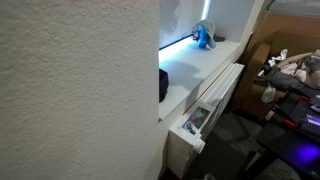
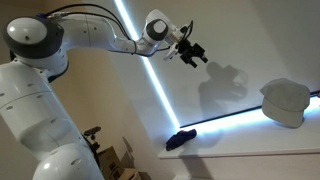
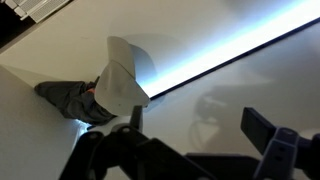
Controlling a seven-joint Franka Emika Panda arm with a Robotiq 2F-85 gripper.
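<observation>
My gripper is high in front of the white wall in exterior view 2, well above the ledge. In the wrist view the gripper has its two dark fingers wide apart with nothing between them. A light grey cap rests on the ledge against the wall at right, over the strip of light. Farther left lies a black crumpled item. The wrist view shows the cap beside the black item, both away from the fingers. Exterior view 1 does not show the gripper.
The white ledge runs along the wall, with a blue and white object at its far end. Below, an open drawer juts out. A dark table stands at right; the ledge's middle is clear.
</observation>
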